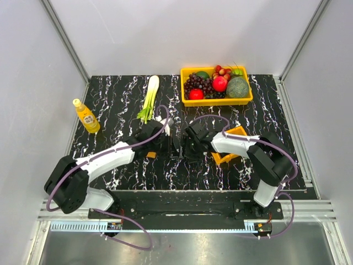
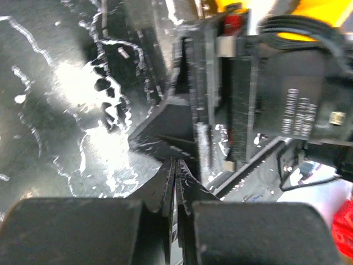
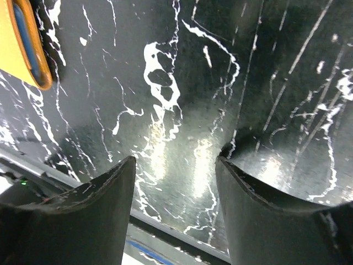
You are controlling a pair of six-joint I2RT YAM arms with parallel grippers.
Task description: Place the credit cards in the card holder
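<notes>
An orange card holder with a blue slot lies on the black marble table at the upper left of the right wrist view; in the top view only a bit of orange shows below my left arm. My left gripper is shut in the middle of the table, beside the right gripper's body; whatever it holds is hidden. My right gripper is part open over bare table, with nothing seen between its fingers. I see no cards clearly.
A yellow basket of fruit stands at the back, an orange basket partly under my right arm. Celery and a yellow bottle are on the left.
</notes>
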